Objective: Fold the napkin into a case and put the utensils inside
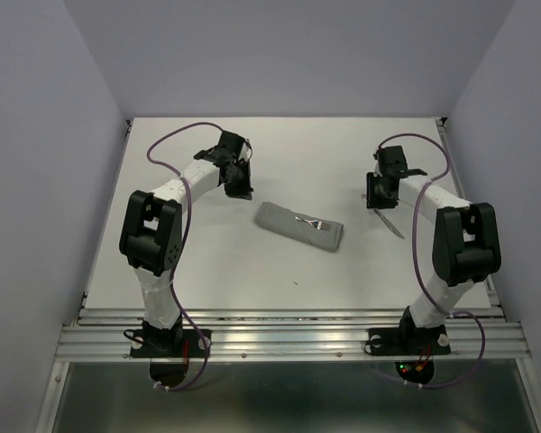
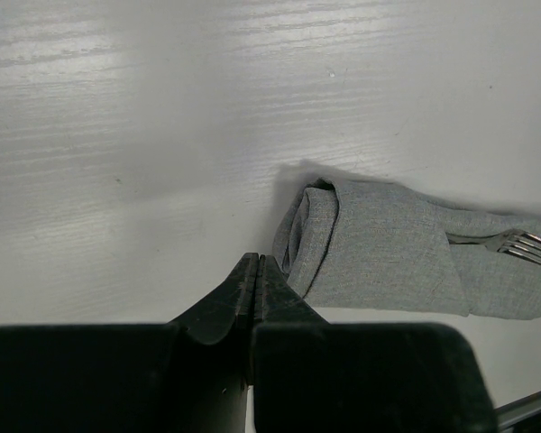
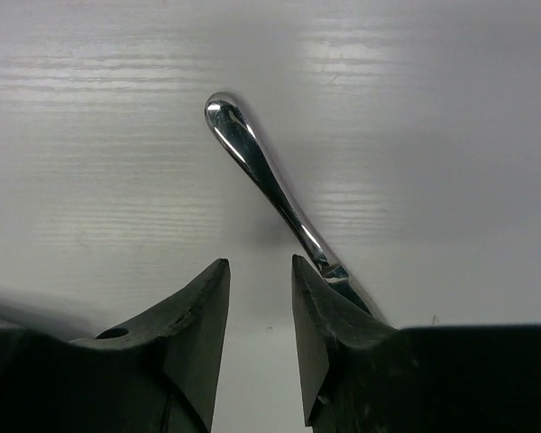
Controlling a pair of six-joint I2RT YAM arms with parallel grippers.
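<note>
A grey folded napkin [image 1: 288, 224] lies at the table's middle, with a fork [image 2: 523, 247] resting on it, its handle partly tucked under a fold in the left wrist view. My left gripper is shut, empty, above and beside the napkin's left end. A silver knife [image 3: 261, 176] lies on the table at the right, slanting. My right gripper stands open above it, the knife just right of the gap between its fingers in the wrist view, nothing held.
The white table [image 1: 180, 271] is otherwise mostly clear, with free room behind and in front of the napkin. Grey walls surround it.
</note>
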